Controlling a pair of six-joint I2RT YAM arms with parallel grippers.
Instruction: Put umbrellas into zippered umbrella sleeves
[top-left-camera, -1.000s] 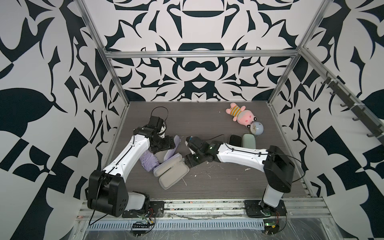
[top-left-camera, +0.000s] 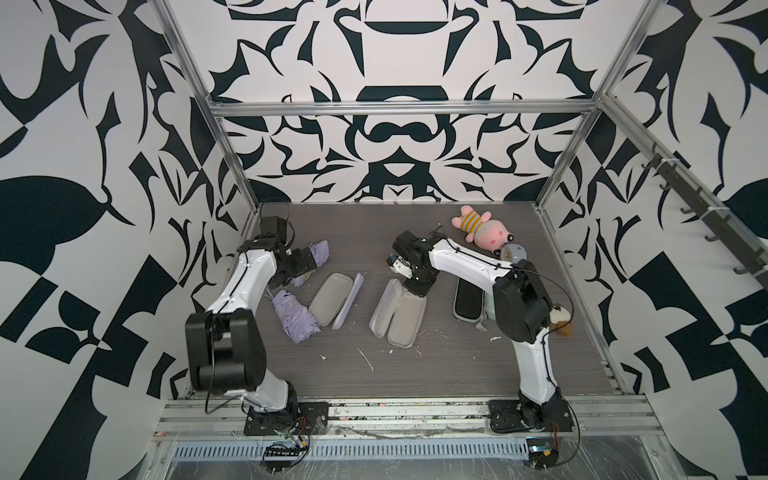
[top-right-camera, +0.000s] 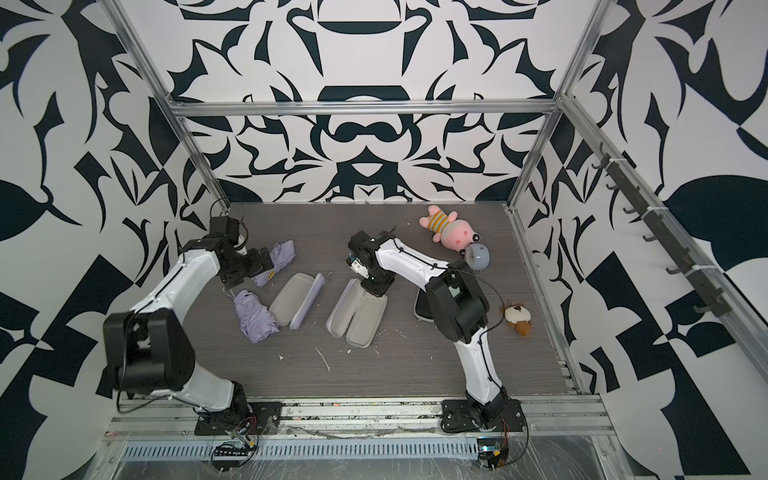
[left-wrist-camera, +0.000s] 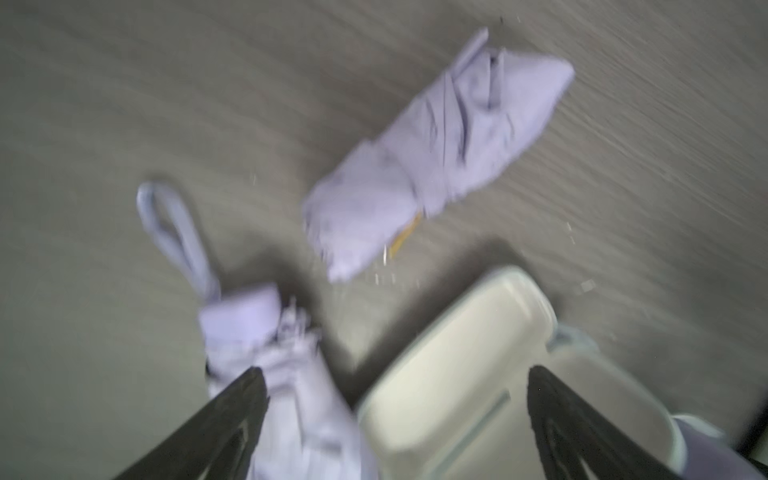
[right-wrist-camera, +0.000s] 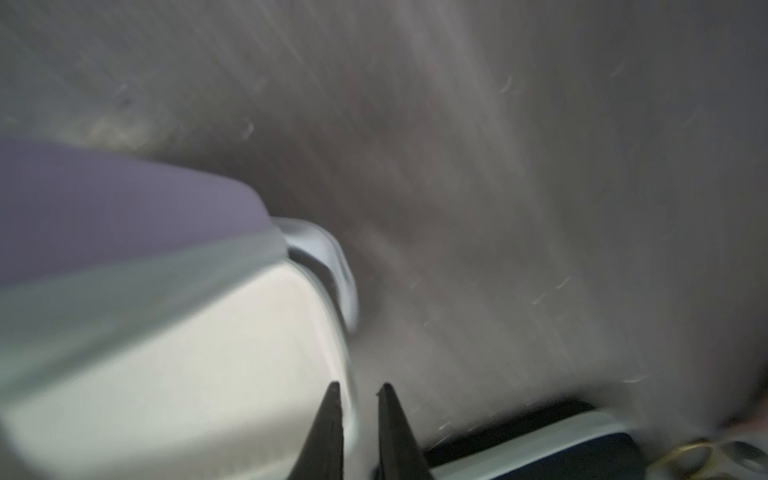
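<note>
Two folded lavender umbrellas lie at the left. Beside them is an open lavender-shelled sleeve with pale lining. A second open sleeve lies mid-table, under my right gripper, whose fingertips stand a little apart over its end with nothing visible between them, in a blurred wrist view. My left gripper is open and empty above the umbrellas and left sleeve.
A black case lies right of centre. A pink plush toy, a blue-grey ball and a brown toy are at the right. The back middle is clear.
My left gripper moved left and back. My right gripper rose toward the back and right; the middle sleeve shifted right and turned more lengthwise.
</note>
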